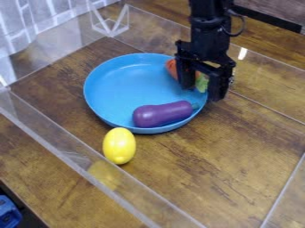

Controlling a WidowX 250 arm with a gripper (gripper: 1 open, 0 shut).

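My black gripper (202, 75) is open at the upper right of the blue plate (113, 93), its two fingers pointing down around the plate's rim. Between and behind the fingers is a partly hidden object with orange-red and pale green parts (201, 84). A purple eggplant (162, 114) lies on the lower right of the plate.
A yellow egg-shaped object (119, 145) lies on the wooden table below the plate. The table (233, 169) is clear to the right and lower right. A transparent strip runs diagonally along the left.
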